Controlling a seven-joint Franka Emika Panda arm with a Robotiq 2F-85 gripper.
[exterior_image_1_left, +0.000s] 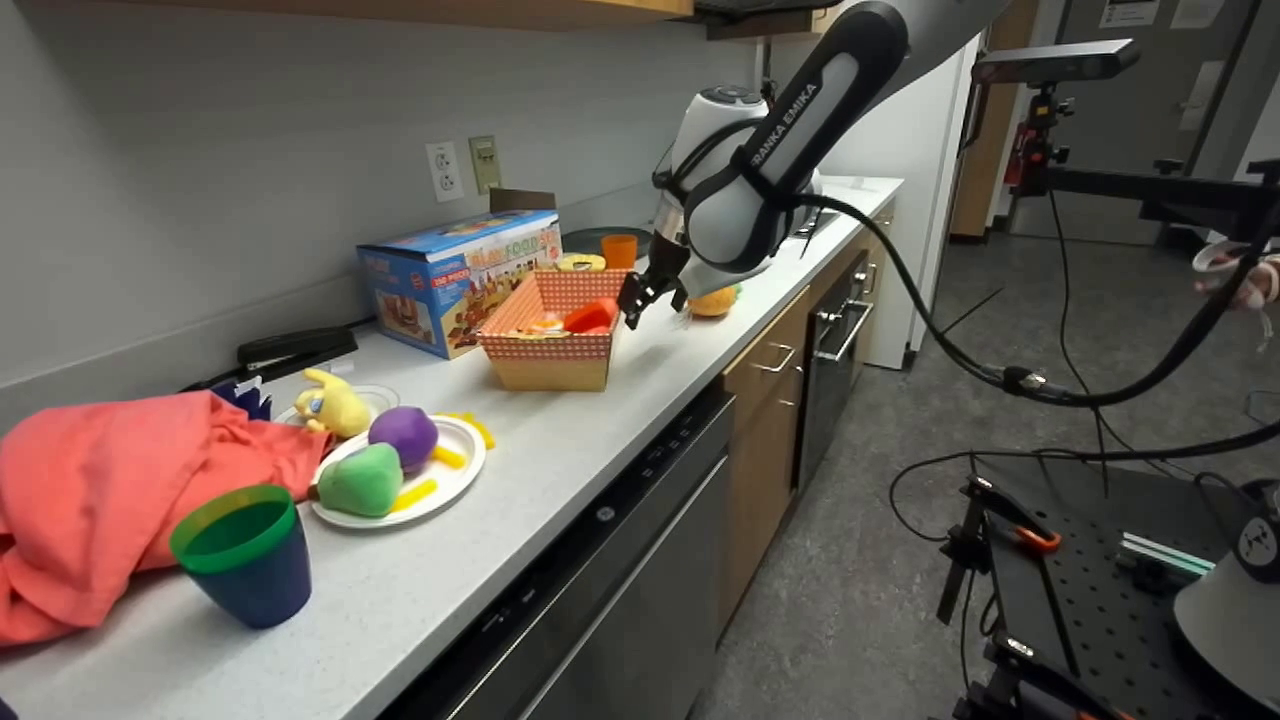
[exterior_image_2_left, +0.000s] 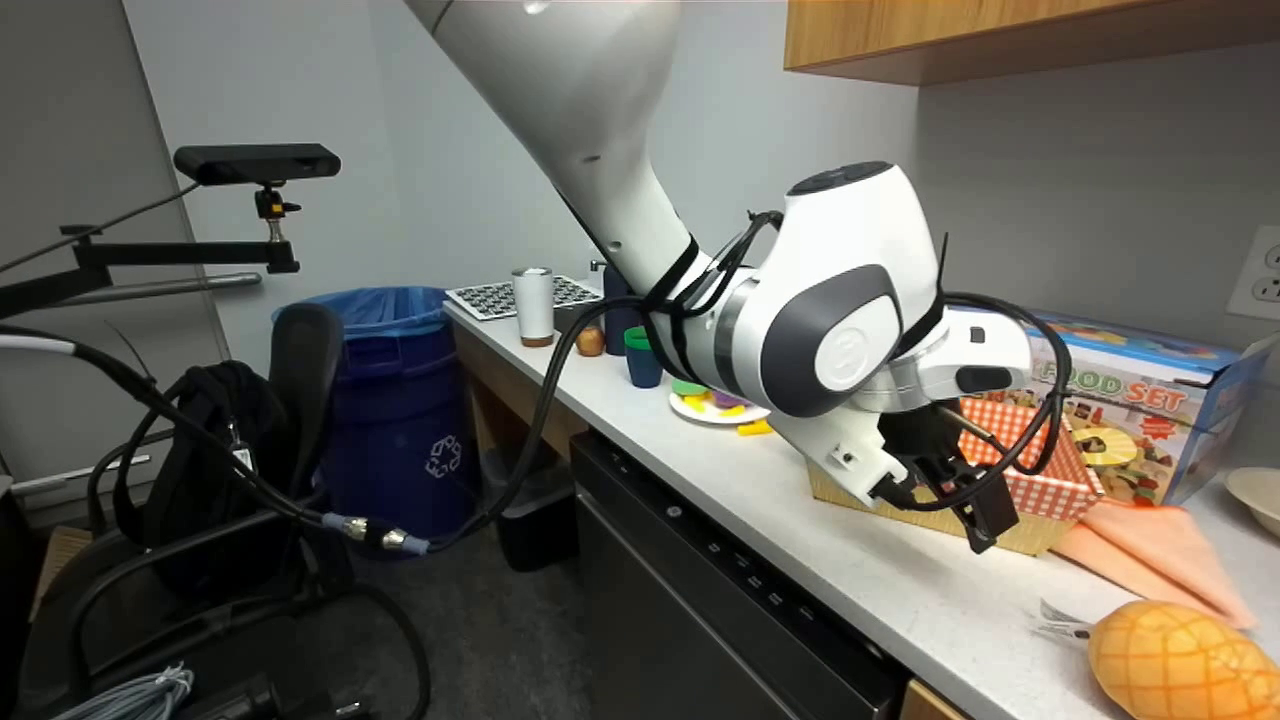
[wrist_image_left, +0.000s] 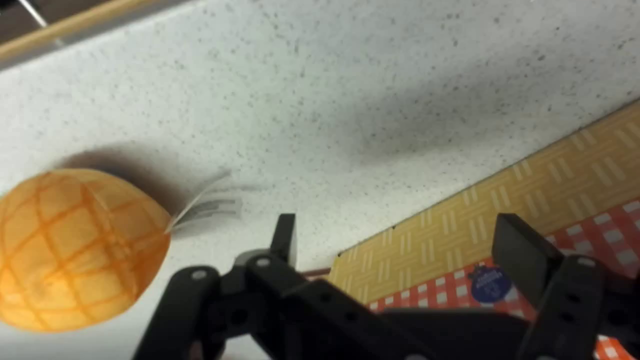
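Note:
My gripper is open, with bare air between its fingers. It is tilted and hangs low over the counter beside the near end of the checkered basket (exterior_image_1_left: 551, 360), its tips close to the basket's wall. In the wrist view the basket's woven side (wrist_image_left: 432, 231) runs under the right finger. Red play food (exterior_image_1_left: 590, 316) lies inside the basket. The orange pineapple toy (wrist_image_left: 78, 252) lies on the counter to the left in the wrist view, apart from the fingers. A clear fork (wrist_image_left: 204, 207) sticks out from beside it.
A play food box (exterior_image_1_left: 462, 282) stands behind the basket. A white plate (exterior_image_1_left: 462, 490) carries a green pear (exterior_image_1_left: 361, 481) and a purple toy (exterior_image_1_left: 403, 437). Nested cups (exterior_image_1_left: 246, 558) and a red cloth (exterior_image_1_left: 114, 504) occupy the near left. Counter between plate and basket is mostly clear.

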